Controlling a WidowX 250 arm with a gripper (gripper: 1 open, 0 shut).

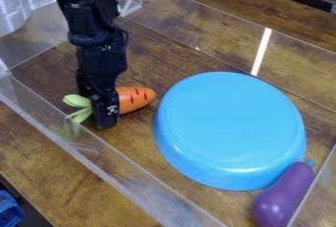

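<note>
My black gripper (102, 108) reaches down from the top left and sits low over an orange toy carrot (136, 98) with pale green leaves (77, 113), its fingers at the carrot's leafy end. Whether the fingers are closed on the carrot is hard to make out, as the gripper hides that part of it.
A large blue upturned bowl or lid (227, 128) fills the right middle, with a purple eggplant (282, 197) at the lower right. Clear plastic walls border the wooden floor (184, 54), which is free toward the back. A blue object shows at the bottom-left corner.
</note>
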